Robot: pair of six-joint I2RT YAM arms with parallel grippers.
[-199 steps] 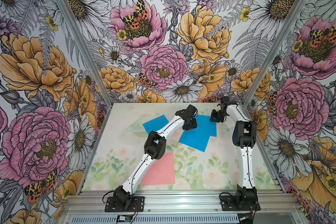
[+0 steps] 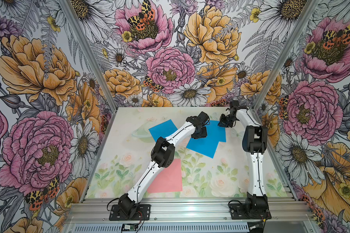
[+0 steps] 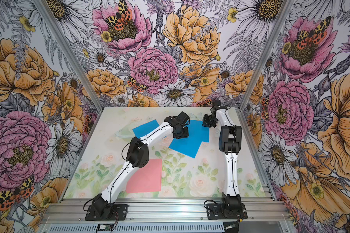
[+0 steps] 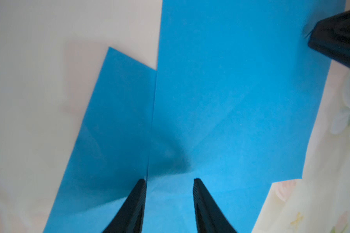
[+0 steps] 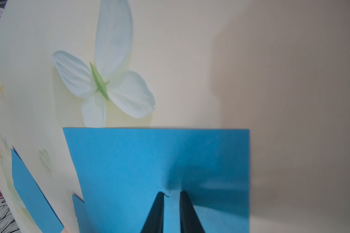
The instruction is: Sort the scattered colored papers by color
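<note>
Two blue papers overlap at the back right of the table: the upper blue paper partly covers the lower blue paper. My left gripper hovers over their overlap, fingers apart and nothing between them. At the upper paper's far right part, my right gripper is nearly closed on the sheet, with a small crease by its tips. A third blue paper lies apart at the back left. Pink paper rests near the front left, partly hidden under the left arm in the top left view.
The patterned tabletop is otherwise bare at the front right and along the left side. Metal rails edge the table. Both grippers work close together at the back, a short gap between them.
My left gripper has shifted slightly right and toward the front over the blue papers. The right arm and the papers look much the same.
</note>
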